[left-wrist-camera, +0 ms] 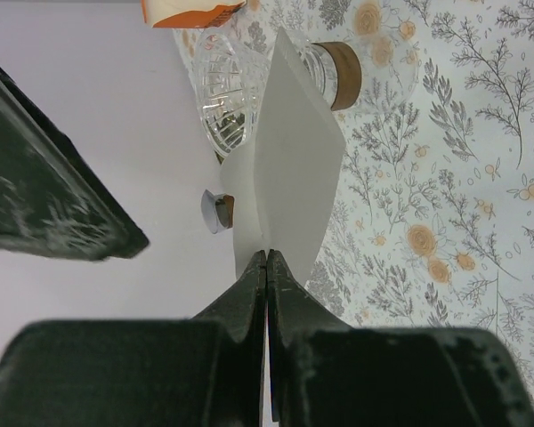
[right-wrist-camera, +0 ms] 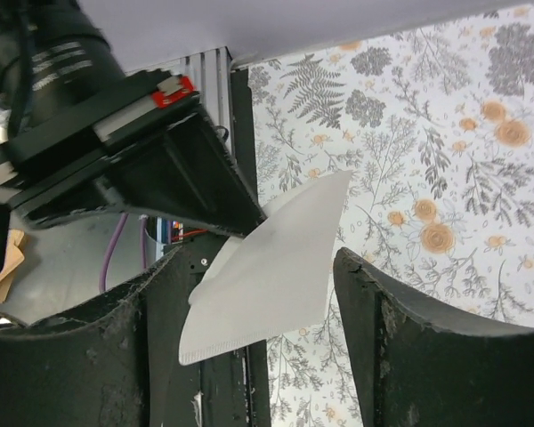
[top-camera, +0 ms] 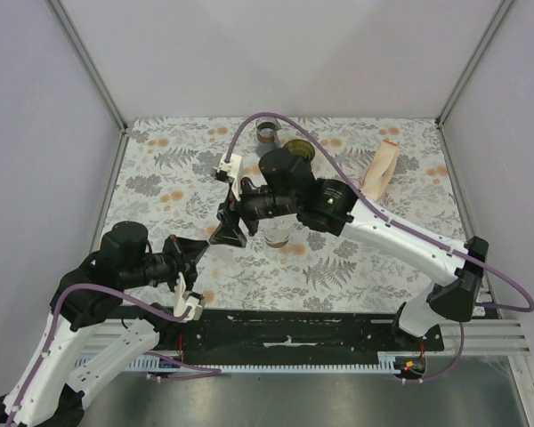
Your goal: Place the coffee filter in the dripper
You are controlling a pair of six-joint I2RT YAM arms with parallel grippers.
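A white paper filter [left-wrist-camera: 294, 169] stands out from my left gripper, which is shut on it and holds it at the lower middle of the top view. My right gripper is open, with the filter [right-wrist-camera: 258, 276] between and just beyond its fingers, which are apart. A clear glass dripper [left-wrist-camera: 227, 80] with a wooden collar [left-wrist-camera: 345, 76] is visible behind the filter in the left wrist view; in the top view the right arm partly hides it [top-camera: 278, 233].
At the back stand a glass jug [top-camera: 267, 130] and an olive container [top-camera: 301, 148]. A paper bag [top-camera: 380, 167] lies at the right. Patterned mat [top-camera: 160, 178] is clear at the left.
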